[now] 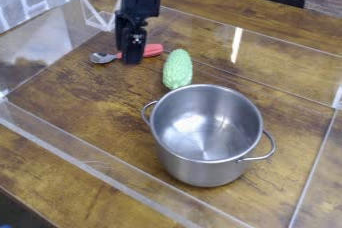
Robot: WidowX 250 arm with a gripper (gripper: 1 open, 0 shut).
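Note:
The black gripper [131,48] hangs at the upper middle, pointing down just over a red-handled spoon [150,50] with a metal head, its fingers low by the handle; how far apart they are is hard to make out. A pale green corn-like vegetable [178,68] lies right of the spoon. A large steel pot [207,142] with two side handles stands in the lower right, empty inside.
The wooden table [80,122] has clear room at the left and behind the vegetable. Transparent panels border the workspace on several sides, and a white slatted structure stands at the top left.

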